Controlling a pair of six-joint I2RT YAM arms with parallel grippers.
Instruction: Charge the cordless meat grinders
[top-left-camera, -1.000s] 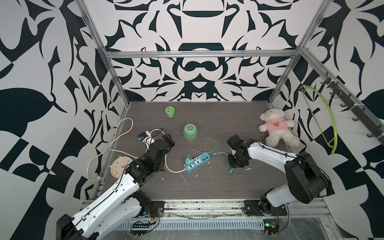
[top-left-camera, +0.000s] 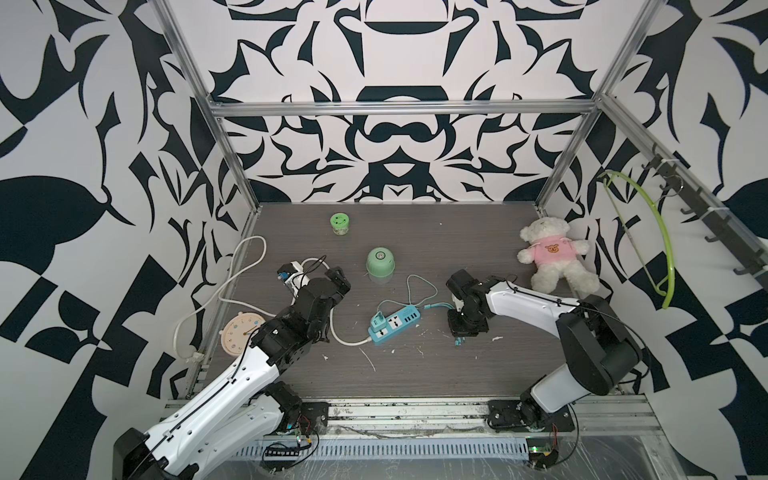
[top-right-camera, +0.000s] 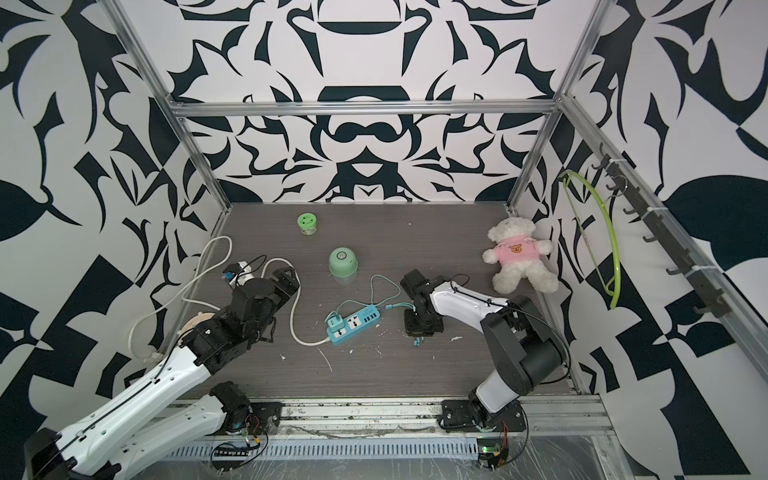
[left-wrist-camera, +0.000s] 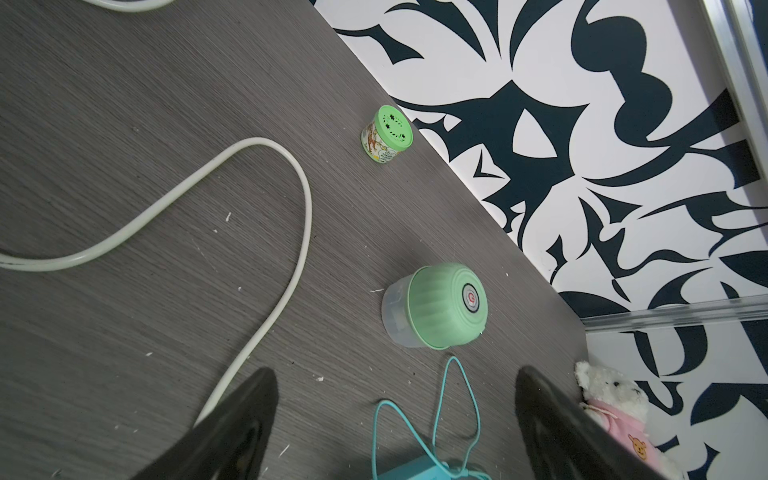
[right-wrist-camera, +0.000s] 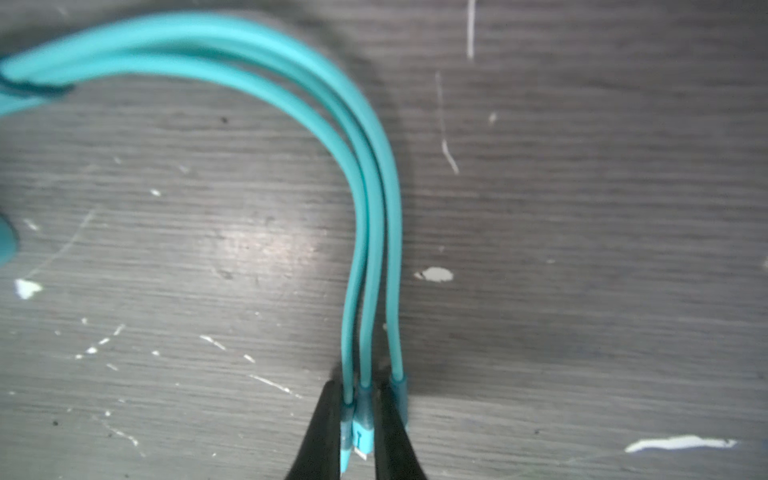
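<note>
A green meat grinder (left-wrist-camera: 447, 306) with a clear cup stands on the table, seen also in the top left view as a green dome (top-left-camera: 381, 262). The teal charging cable (right-wrist-camera: 372, 184) splits into three ends. In the right wrist view, the narrowly parted fingers of my right gripper are on either side of two connector ends (right-wrist-camera: 363, 420); the third end (right-wrist-camera: 399, 392) lies outside, beside the right finger. Whether the fingers touch the connectors is hard to tell. My left gripper is open and empty, raised on the left side.
A teal power strip (top-left-camera: 394, 323) with a white cord (left-wrist-camera: 300, 240) lies mid-table. A green-lidded can (top-left-camera: 340, 223) stands behind, a teddy bear (top-left-camera: 553, 254) sits at right, and a pink disc (top-left-camera: 241, 333) lies left. The front middle is mostly clear.
My right gripper has shifted slightly left over the cable ends, now covering more of the cable's bend. The left arm, grinder and power strip have stayed still.
</note>
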